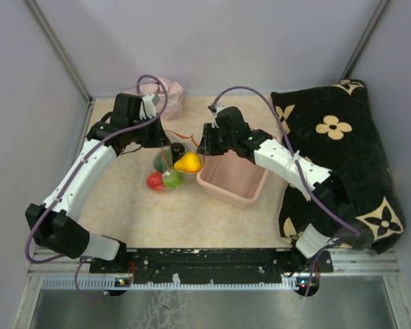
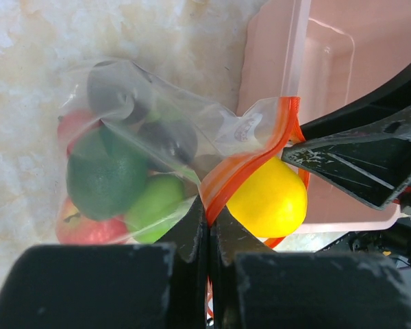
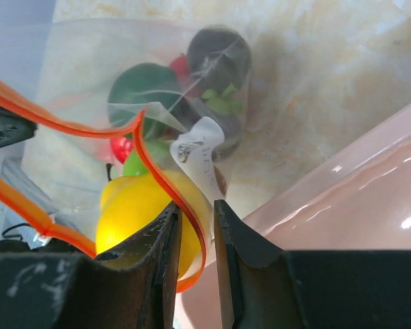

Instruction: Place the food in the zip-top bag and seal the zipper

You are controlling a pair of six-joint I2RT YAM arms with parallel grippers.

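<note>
The clear zip bag (image 2: pixel 123 103) with orange zipper holds several food pieces: a yellow one (image 1: pixel 188 162), green ones (image 2: pixel 107 175), red (image 2: pixel 89 228) and dark ones (image 2: pixel 168 144). My left gripper is shut on the bag's rim at the zipper. My right gripper is at the other side of the bag's opening, its fingers part open around the orange zipper strip, beside the yellow food.
An empty pink bin (image 1: pixel 231 179) sits right of the bag, under the right gripper. A pink bundle (image 1: pixel 170 96) lies at the back. A black flowered cushion (image 1: pixel 335 157) fills the right side. Front table area is clear.
</note>
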